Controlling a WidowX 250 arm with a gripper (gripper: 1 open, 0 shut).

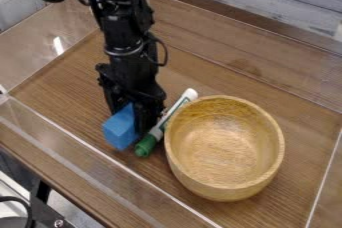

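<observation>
My gripper (130, 108) reaches down from the top left and is shut on a blue block (120, 124) at the lower left of the camera view, low over the wooden table (254, 42). Just right of it lies a green-and-white object (185, 105), its green end low beside the block, its white end up to the right. The fingertips are dark and partly hard to make out.
A large yellow bowl (225, 144) sits at the right, close beside the green-and-white object. The back and left of the table are clear. A black cable shows at the bottom left corner.
</observation>
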